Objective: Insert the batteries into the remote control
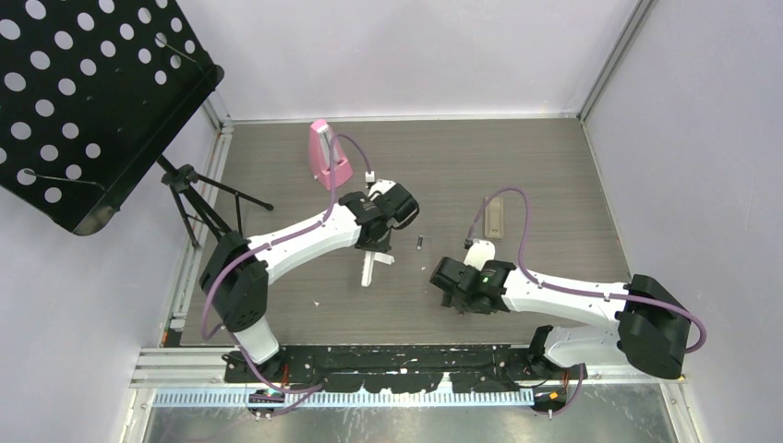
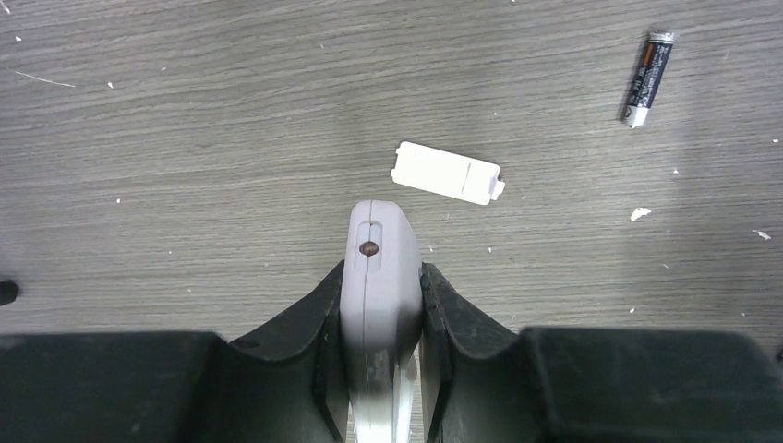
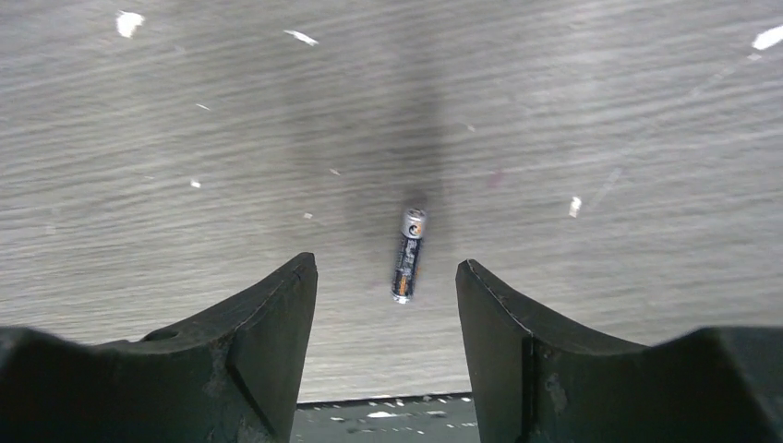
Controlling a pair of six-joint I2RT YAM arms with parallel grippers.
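The white remote (image 1: 367,271) is under my left gripper (image 1: 377,247), which is shut on it; in the left wrist view its end (image 2: 379,305) fills the space between the fingers. The white battery cover (image 2: 445,173) lies apart on the table, with a black-and-silver battery (image 2: 649,78) to its right. In the right wrist view my right gripper stands open over the table, a small dark battery (image 3: 407,254) lying below between its fingers, not held.
A pink object (image 1: 330,166) stands at the back left, a tan block (image 1: 494,218) at back right. A black stand (image 1: 189,180) is at the left. Bare table (image 1: 443,157) lies toward the back.
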